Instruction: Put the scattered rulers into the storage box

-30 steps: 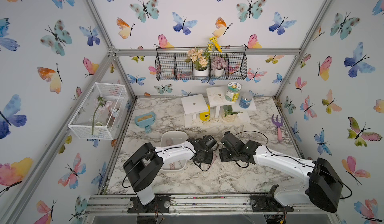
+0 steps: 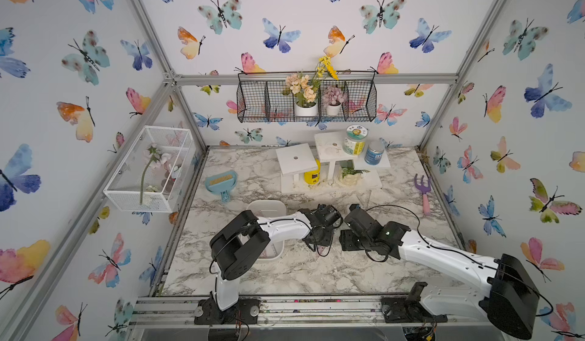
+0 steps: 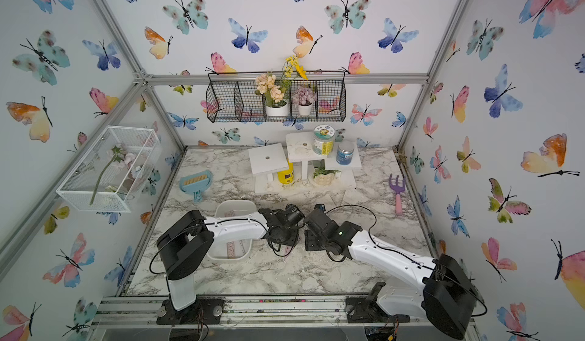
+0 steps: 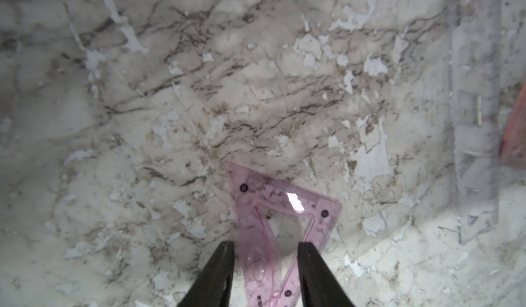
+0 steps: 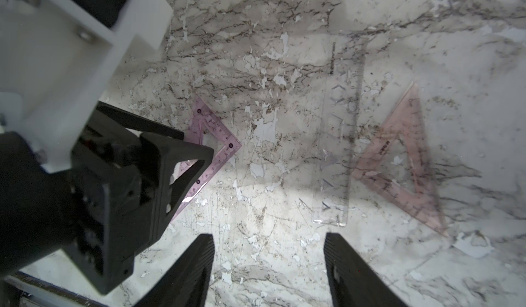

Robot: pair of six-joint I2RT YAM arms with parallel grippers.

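A purple triangular ruler (image 4: 287, 194) lies on the marble table. My left gripper hangs over it, fingers part open, with the ruler's lower part showing between and beyond the fingertips; contact cannot be told. In the right wrist view the left gripper's fingers (image 5: 189, 156) cover part of that ruler (image 5: 219, 142). Right of it lie a clear straight ruler (image 5: 337, 142) and a pink triangular ruler (image 5: 419, 192). My right gripper is open and empty above the table. The white storage box (image 3: 236, 205), holding a pinkish ruler (image 3: 231, 249), stands partly hidden under the left arm.
Both arms' ends stand close together mid-table. Behind them is a white stand (image 2: 296, 158) with cans and a plant. A blue dustpan (image 2: 220, 184) lies at the left and a purple fork (image 2: 423, 188) at the right. The front table strip is clear.
My left arm has shifted right over the past second, covering more of the purple ruler. The right arm moved slightly right.
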